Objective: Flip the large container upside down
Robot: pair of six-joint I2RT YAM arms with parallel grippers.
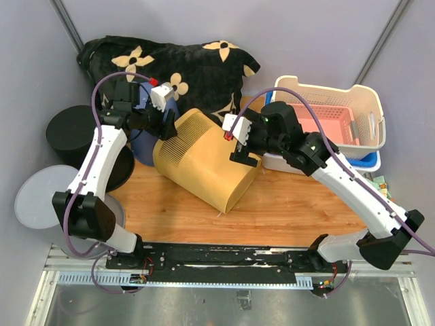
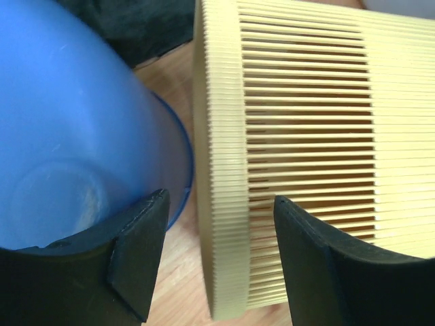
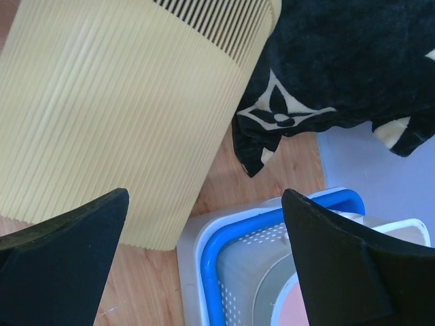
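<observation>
The large yellow-tan ribbed container (image 1: 207,159) lies on its side on the wooden floor, slanting from upper left to lower right. Its slotted end (image 2: 228,163) lies between the fingers of my left gripper, which is part open. One of those fingers (image 2: 146,238) is on the blue object's side, the other over the slots; contact cannot be told. My right gripper stands wide open over the container's right side. Nothing is gripped there; the container's ribbed wall (image 3: 122,115) shows beyond its left finger.
A blue rounded object (image 2: 81,136) stands close against the container's left end. Behind lies a black flowered cushion (image 1: 163,58). White baskets (image 1: 370,102) with a blue rim stand close on the right. Bare floor (image 1: 299,210) shows in front.
</observation>
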